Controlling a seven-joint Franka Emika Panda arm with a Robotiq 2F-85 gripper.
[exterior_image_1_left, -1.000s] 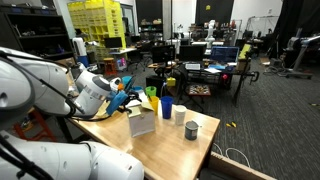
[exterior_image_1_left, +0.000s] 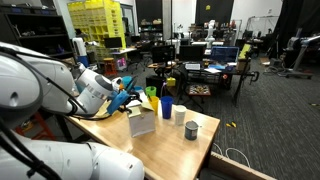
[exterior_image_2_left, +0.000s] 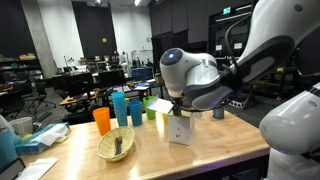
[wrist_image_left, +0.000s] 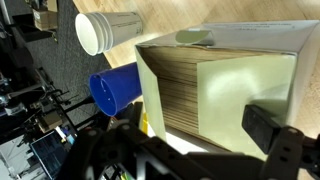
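A white box (wrist_image_left: 225, 90) with an open side lies below my gripper in the wrist view; slatted, wood-coloured lining (wrist_image_left: 178, 85) shows inside it. Exterior view 1 has the box (exterior_image_1_left: 142, 124) standing on the wooden table, and in exterior view 2 the box (exterior_image_2_left: 180, 130) is under the arm's end. My dark fingers are spread wide, one (wrist_image_left: 128, 140) near the box's left wall and the other (wrist_image_left: 262, 125) over its right part. Nothing is visibly clamped between them. Whether either finger touches the box cannot be told.
Close to the box stand a blue cup (exterior_image_1_left: 167, 106) and a white cup (exterior_image_1_left: 180, 116), with a grey can (exterior_image_1_left: 191, 130) farther right. A bowl (exterior_image_2_left: 116, 143), an orange cup (exterior_image_2_left: 102, 121) and a blue tumbler (exterior_image_2_left: 119, 106) occupy another part. The table's near right stretch (exterior_image_1_left: 185, 158) is bare.
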